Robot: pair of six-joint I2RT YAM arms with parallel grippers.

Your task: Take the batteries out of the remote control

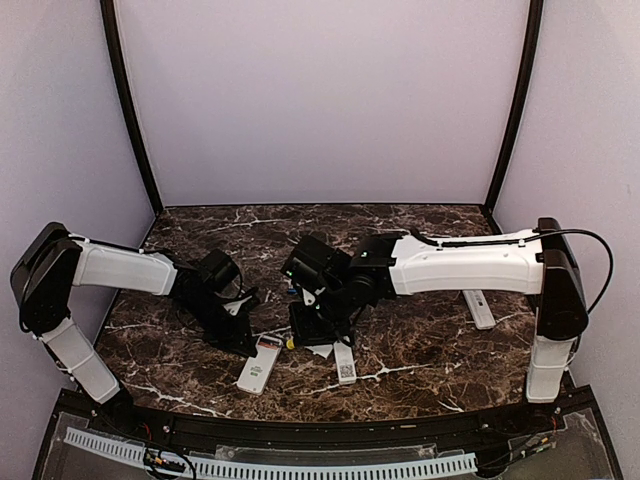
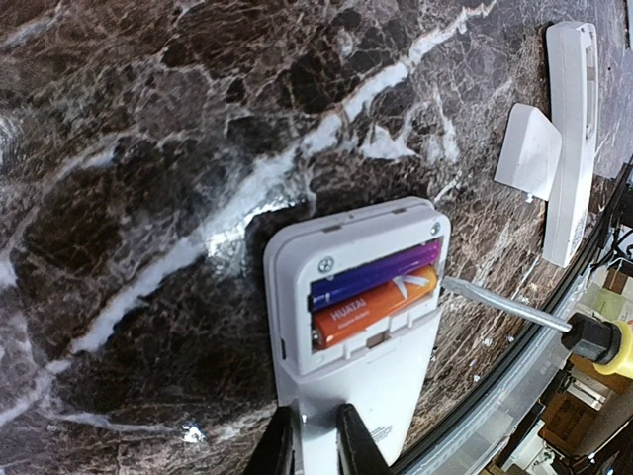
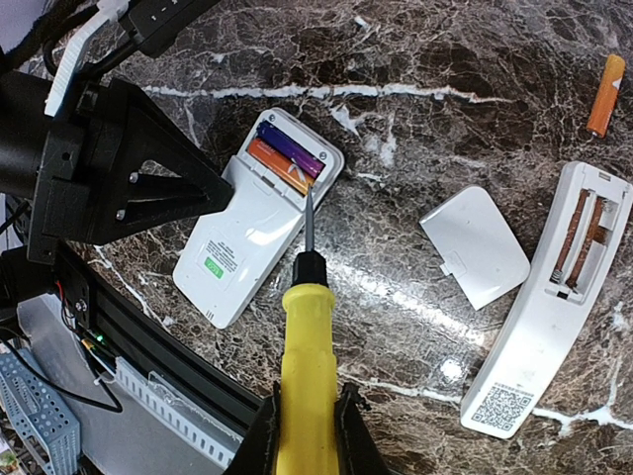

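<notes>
A white remote control (image 2: pixel 356 381) lies face down with its battery compartment uncovered. Inside sit a purple battery (image 2: pixel 376 274) and an orange battery (image 2: pixel 374 307), side by side. My left gripper is shut on the remote's body, below the compartment. A yellow-handled screwdriver (image 3: pixel 309 366) is in my right gripper, which is shut on its handle. The screwdriver's metal tip (image 3: pixel 309 198) is at the compartment's end, close to the orange battery's end; whether they touch I cannot tell.
Right of the remote lies a loose white cover (image 3: pixel 480 247). Beyond it is a second white remote (image 3: pixel 529 346) with an open slot, and a loose orange battery (image 3: pixel 605 94) lies farther back. Another white device (image 1: pixel 479 309) rests at the far right.
</notes>
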